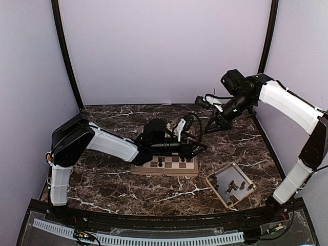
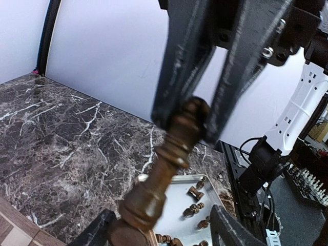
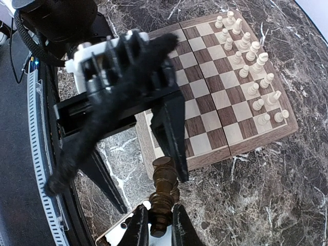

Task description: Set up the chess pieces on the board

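A brown chess piece [image 3: 164, 185] is gripped at one end by my right gripper, with its other end sticking out. My left gripper is open, its fingers [image 3: 172, 128] on either side of the piece's free end; whether they touch it I cannot tell. From above, the left gripper [image 1: 202, 147] is over the right edge of the chessboard [image 1: 164, 172], near the right gripper [image 1: 214, 128]. Light pieces [image 3: 257, 61] stand in two rows along one side of the board. A dark piece [image 1: 160, 162] stands at its near side; the left arm covers much of the rest.
The shallow tray [image 1: 234, 165] at the front right holds several brown pieces [image 1: 232, 185] lying loose. Bare marble tabletop [image 1: 230, 151] lies between the tray and the right gripper. The left arm [image 1: 110, 143] reaches low across the board.
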